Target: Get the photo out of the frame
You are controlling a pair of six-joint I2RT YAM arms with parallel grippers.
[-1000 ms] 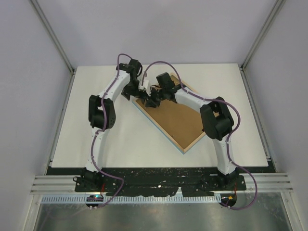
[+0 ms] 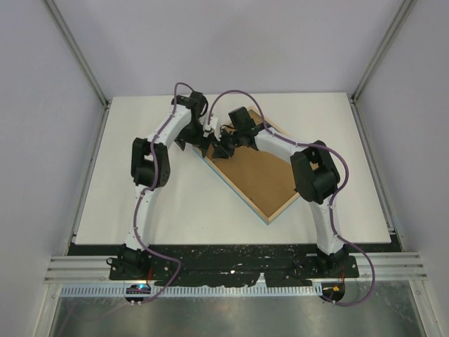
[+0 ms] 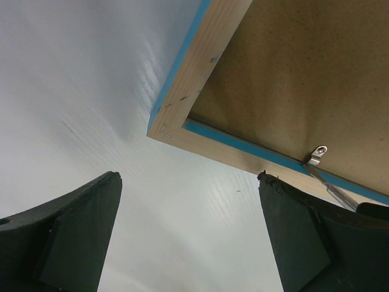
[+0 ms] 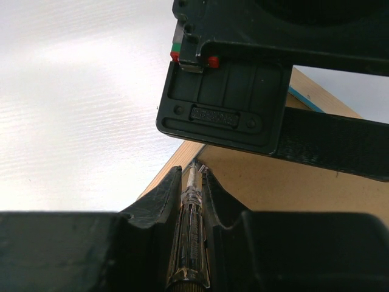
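The photo frame lies face down, its wooden rim (image 2: 238,194) light with a blue outer side and its brown backing board (image 2: 259,175) up. A small metal clip (image 3: 317,153) sits at the inner edge of one side. My right gripper is shut on a slim tool, whose thin metal tip reaches the clip in the left wrist view. No photo shows; the board covers the inside. My left gripper stands open with nothing between its fingers, over the white table outside the frame, close to one corner.
Both grippers are close together at the frame's left corner. The white table (image 2: 126,210) is clear to the left and in front. Part of the frame's far side is hidden under the right arm (image 2: 312,168).
My left arm has shifted slightly toward the front and right, nearer the frame's corner. The right arm and the frame look almost unmoved.
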